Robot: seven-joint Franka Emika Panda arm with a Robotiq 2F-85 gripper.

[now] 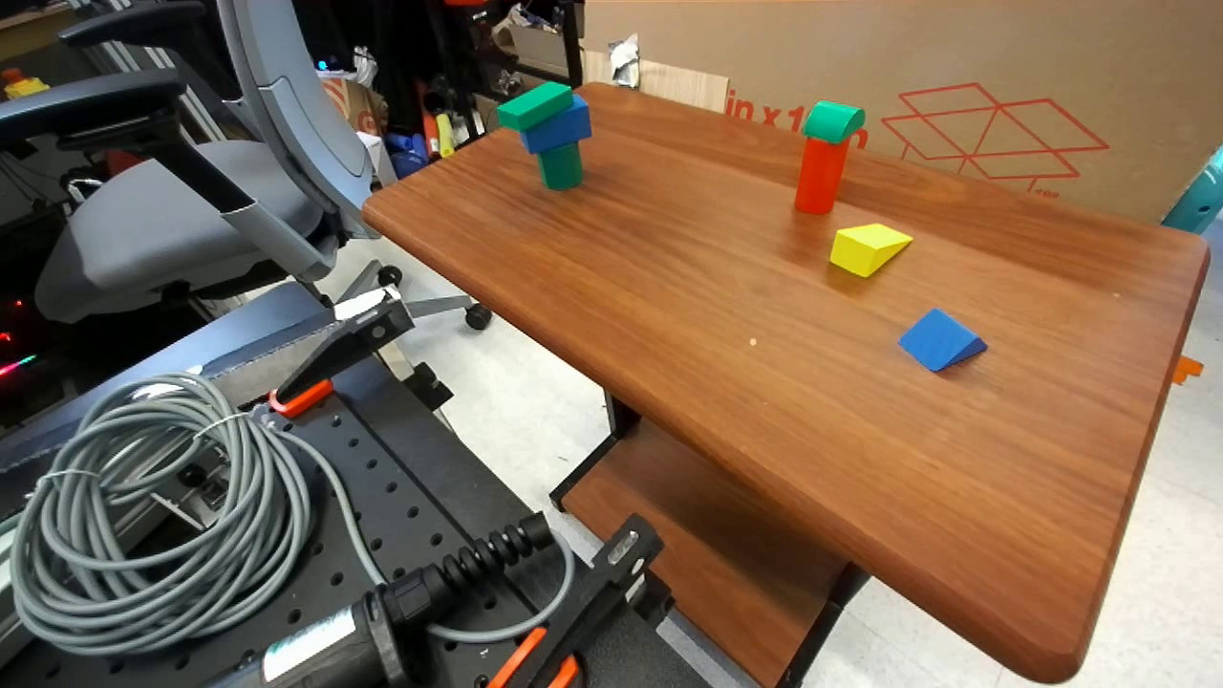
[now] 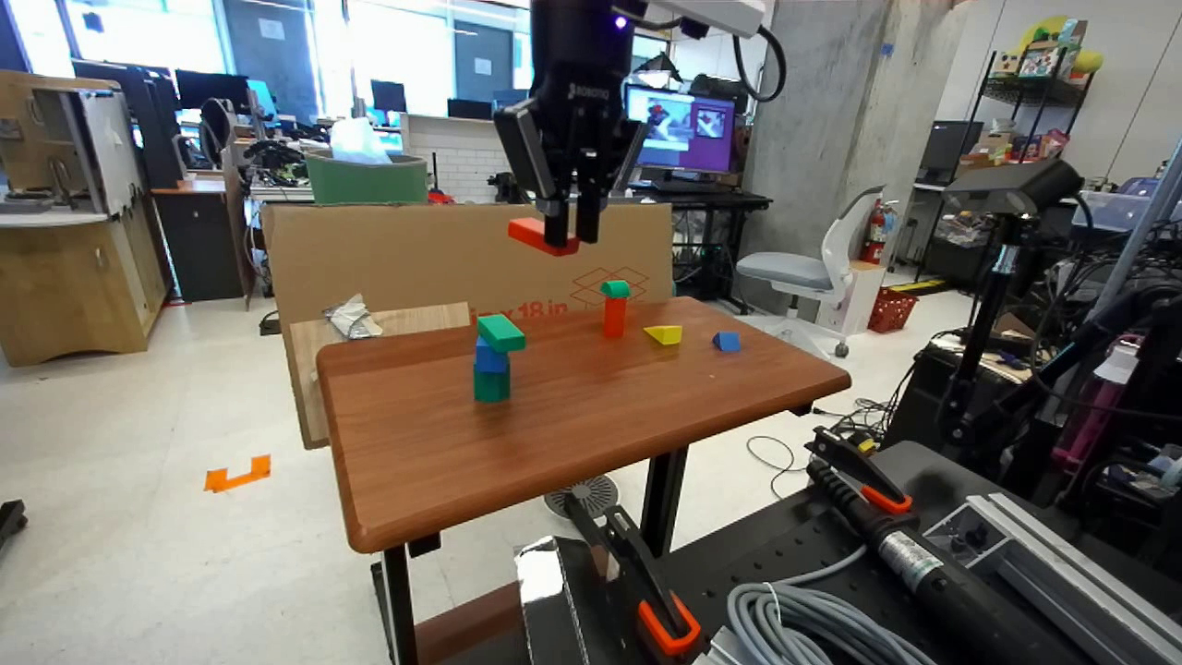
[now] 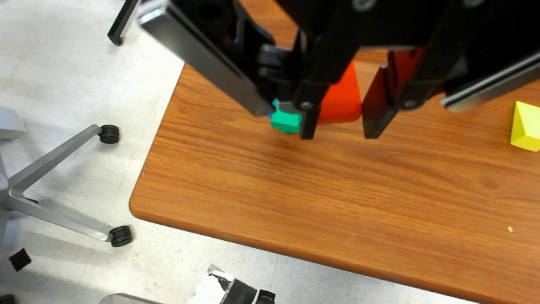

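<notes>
My gripper (image 2: 572,231) hangs high over the table, shut on a flat red block (image 2: 534,232) whose end sticks out to the left. In the wrist view the red block (image 3: 340,104) shows between the fingers, which cover part of it. Below stands a stack: a green block (image 1: 559,167) at the bottom, a blue block (image 1: 558,126) across it, and a green block (image 1: 534,105) on top, turned askew. The held block is clear of this stack. Exterior view 1 does not show the gripper.
A red cylinder (image 1: 821,178) stands upright with a green half-round (image 1: 833,120) on top. A yellow wedge (image 1: 868,248) and a blue triangular block (image 1: 941,340) lie nearer the right end. The table's (image 1: 642,298) middle and front are bare.
</notes>
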